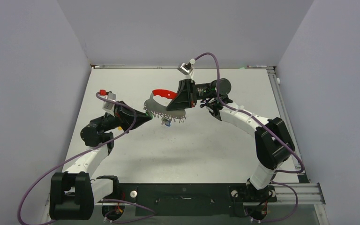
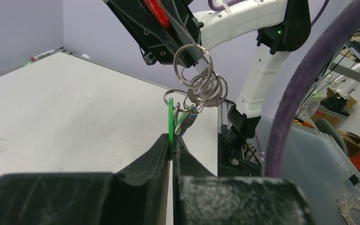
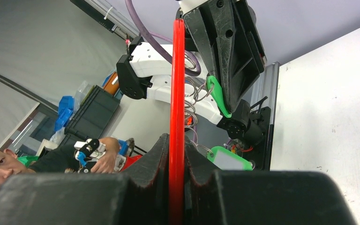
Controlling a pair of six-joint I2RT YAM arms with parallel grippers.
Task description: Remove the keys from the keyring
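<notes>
The keyring is a curved grey metal plate (image 1: 159, 108) with a red grip (image 1: 164, 93) and several small rings along its lower edge. My right gripper (image 1: 168, 109) is shut on it, holding it above the table; the red edge stands upright between the fingers in the right wrist view. My left gripper (image 1: 150, 117) is shut on a thin green key tag (image 3: 220, 97) at the plate's left end. A small metal ring (image 2: 169, 100) passes by the tag's top. Below the rings hang a blue tag (image 1: 167, 123) and another green tag (image 3: 227, 159).
The white table (image 1: 183, 154) below is largely bare. A small orange item (image 1: 120, 128) is beside the left gripper. A purple cable (image 1: 70, 160) runs along the left arm and another along the right.
</notes>
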